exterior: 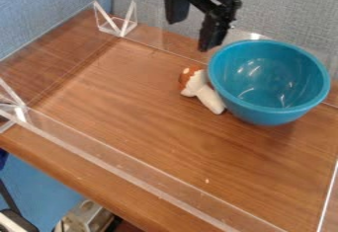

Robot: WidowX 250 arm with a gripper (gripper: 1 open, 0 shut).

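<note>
My black gripper (196, 21) hangs high at the top centre, open, its two fingers apart with nothing seen between them. Below it on the wooden table lies a small white toy with an orange top (199, 88), just left of a large turquoise bowl (271, 98), partly against or behind its rim.
Clear acrylic walls edge the wooden table (119, 127), with white angled brackets (117, 21) at the back left and another at the left edge. The left and middle of the table are otherwise clear. A blue floor shows at lower left.
</note>
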